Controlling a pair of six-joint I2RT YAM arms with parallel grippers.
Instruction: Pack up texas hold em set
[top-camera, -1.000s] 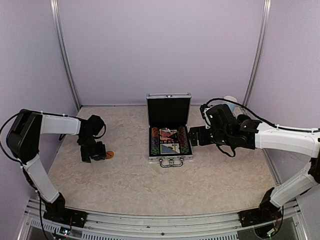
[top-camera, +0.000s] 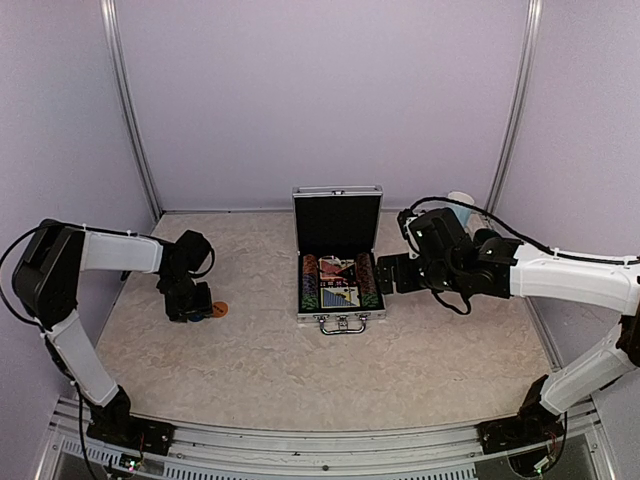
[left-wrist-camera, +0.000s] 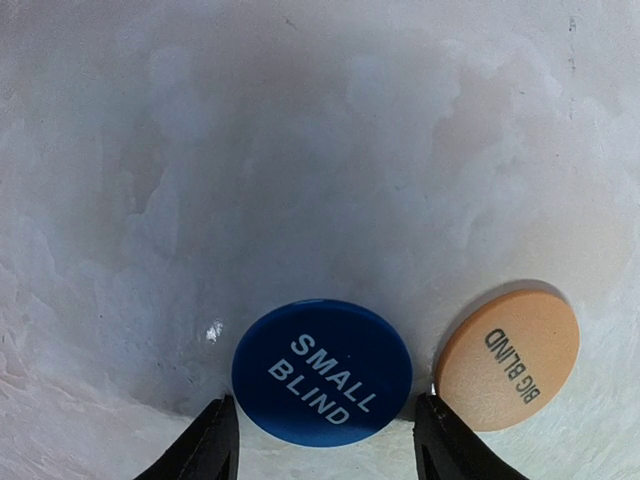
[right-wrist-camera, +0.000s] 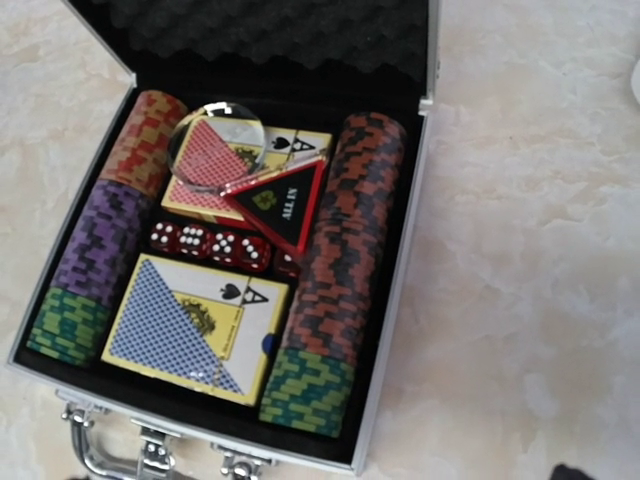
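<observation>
A blue SMALL BLIND button (left-wrist-camera: 320, 372) lies on the table between the fingertips of my open left gripper; beside it is an orange BIG BLIND button (left-wrist-camera: 507, 360), also seen in the top view (top-camera: 219, 309). The aluminium case (top-camera: 341, 317) stands open at centre. In the right wrist view it holds chip rows (right-wrist-camera: 335, 230), red cards (right-wrist-camera: 202, 191), blue cards (right-wrist-camera: 195, 330), red dice (right-wrist-camera: 222, 244), an ALL IN triangle (right-wrist-camera: 280, 205) and a clear disc (right-wrist-camera: 218, 150). My right gripper (top-camera: 390, 275) hangs open by the case's right side.
A light cup-like object (top-camera: 460, 205) stands at the back right behind the right arm. The table (top-camera: 250, 370) is clear in front of the case and between case and left gripper.
My left gripper has shifted very slightly around the buttons. My right gripper has moved very slightly toward the front; the case is unchanged.
</observation>
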